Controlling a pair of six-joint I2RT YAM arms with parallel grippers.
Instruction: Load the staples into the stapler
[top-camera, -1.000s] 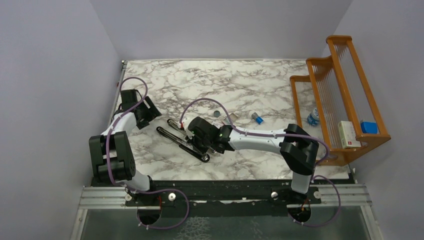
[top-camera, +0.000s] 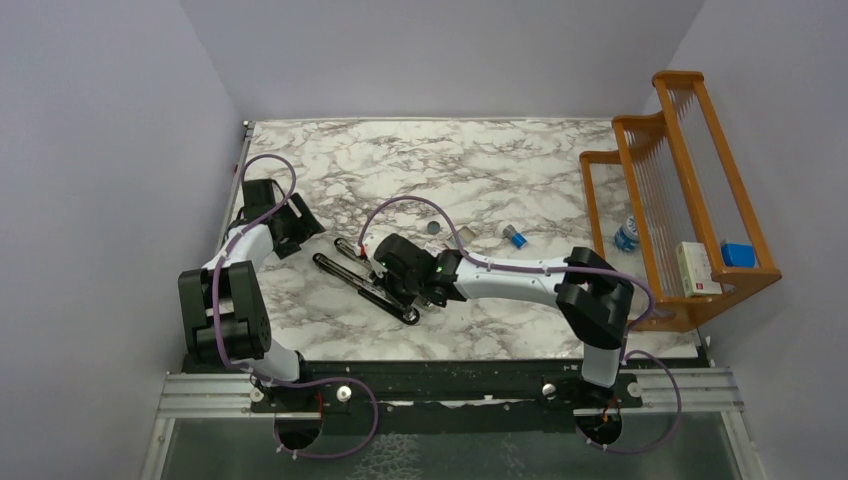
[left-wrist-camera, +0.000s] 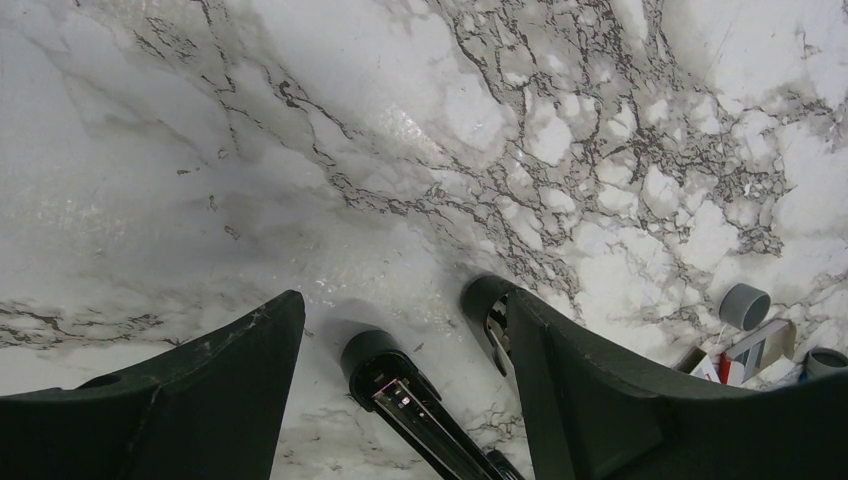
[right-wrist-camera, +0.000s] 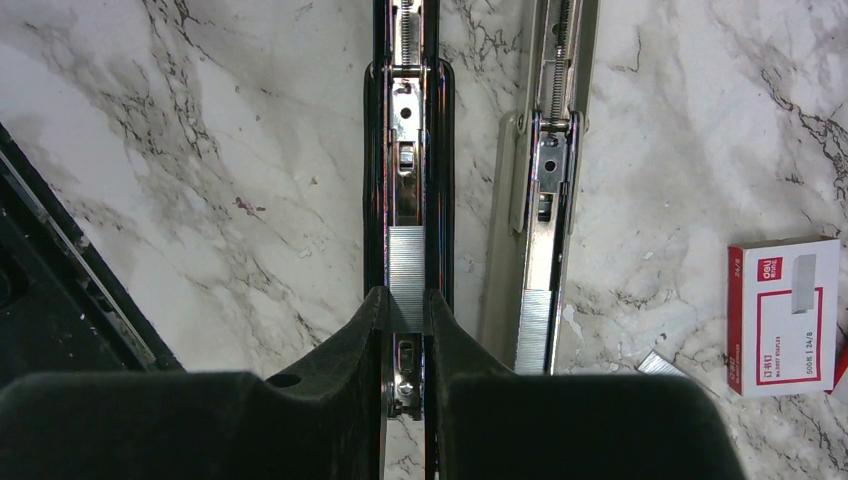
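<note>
The black stapler (right-wrist-camera: 446, 190) lies opened flat on the table, its metal channel running up the right wrist view. A silver staple strip (right-wrist-camera: 407, 255) shows over that channel, lined up along it. My right gripper is shut on the strip's lower part, one finger on each side; whether the strip rests on the channel floor cannot be told. In the left wrist view my left gripper is part open above the table, nothing held between its fingers, with the far end of the black stapler (left-wrist-camera: 372, 360) beyond them.
Beside it lies a second, grey stapler (right-wrist-camera: 508, 230) with a staple strip (right-wrist-camera: 535, 315) in its channel. A red-and-white staple box (right-wrist-camera: 785, 320) and a loose strip (right-wrist-camera: 660, 365) are to the right. A wooden rack (top-camera: 650, 190) stands at the right; the back table is clear.
The right arm has shifted very slightly at the stapler. The left arm and the staplers look the same as before.
</note>
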